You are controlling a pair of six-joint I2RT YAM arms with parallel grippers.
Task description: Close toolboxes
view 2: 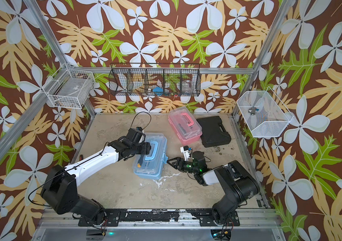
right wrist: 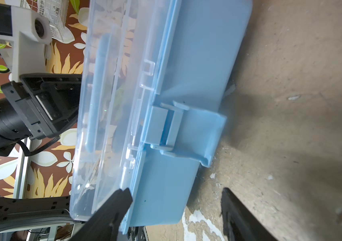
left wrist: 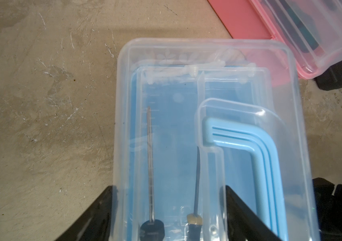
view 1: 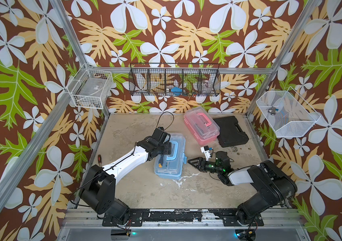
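A blue toolbox [view 1: 164, 171] with a clear lid lies on the floor, its lid down over the base. Screwdrivers show through the lid in the left wrist view. Over the lid's left part is my left gripper, its fingers spread, handle [left wrist: 269, 172] to their right. The side latch [right wrist: 197, 132] sticks outward from the toolbox wall in the right wrist view. My right gripper is open on that latch side, nothing between its fingers. Farther back rests a pink toolbox [view 1: 201, 125] with its clear lid down.
A black case [view 1: 230, 131] lies right of the pink toolbox. Wire baskets [view 1: 175, 81] hang on the back wall, with more at both sides. A screwdriver [view 1: 99, 159] lies at the left edge. The front floor is mostly clear.
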